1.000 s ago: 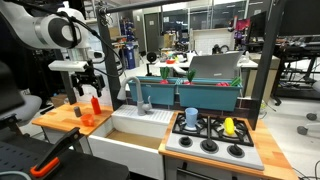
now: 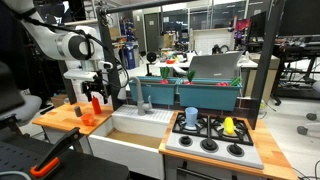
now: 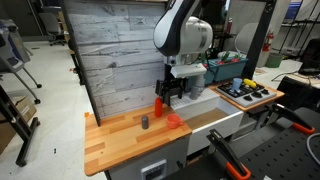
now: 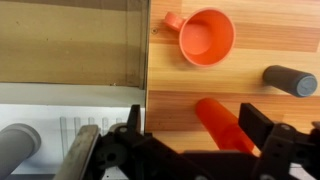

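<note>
My gripper is open, its two dark fingers (image 4: 131, 128) set wide apart in the wrist view. Between and below them a red bottle (image 4: 222, 125) shows, closer to the right finger, which covers part of its lower end. In exterior view 2 the gripper (image 3: 175, 90) hangs above the counter, close to the upright red bottle (image 3: 158, 107). An orange-red mug (image 4: 206, 40) and a dark grey cylinder (image 4: 290, 80) stand on the wooden counter near the bottle. Exterior view 1 also has the bottle (image 2: 96, 105) standing below the arm.
An open, empty sink basin (image 2: 135, 144) lies beside the wooden counter, with a grey faucet (image 2: 144, 106) behind it. Farther right is a stove (image 2: 212, 142) bearing a blue cup (image 2: 190, 116) and a yellow item (image 2: 229, 126). A teal rack (image 2: 205, 97) stands behind.
In exterior view 1 the arm and gripper have shifted to the right, toward the area over the red bottle. The objects on the counter have not visibly moved.
</note>
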